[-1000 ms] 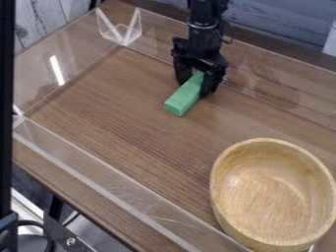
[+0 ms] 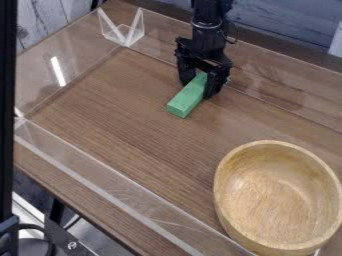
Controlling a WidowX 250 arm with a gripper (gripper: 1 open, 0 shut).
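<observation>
The black arm comes down from the back centre, its gripper (image 2: 201,68) low over the wooden table (image 2: 114,150). A green oblong block (image 2: 186,100) lies beneath it, the far end covered by the dark fingers. Whether they are shut on the block I cannot tell.
A round beige bowl (image 2: 274,195) sits at the front right. A clear angular piece (image 2: 123,25) is at the back left. Black cables lie at the lower left edge. The middle and left of the table are clear.
</observation>
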